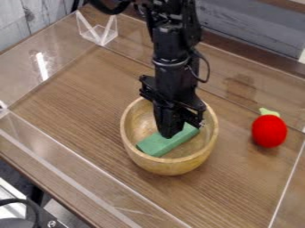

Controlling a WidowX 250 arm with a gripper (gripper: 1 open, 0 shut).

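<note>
A black gripper [169,114] reaches down over a round tan bowl [169,165], its lower part above the bowl's back half. A green oblong block [165,143] lies in the bowl, tilted diagonally, partly beneath the gripper. Whether anything is between the fingers is hard to make out; none of the block appears raised.
A red tomato-like object [268,132] with a pale green end lies right of the bowl. A clear plastic item [99,28] stands at the back left. The wooden table [60,98] is open to the left and front. A black cable lies at the lower left edge.
</note>
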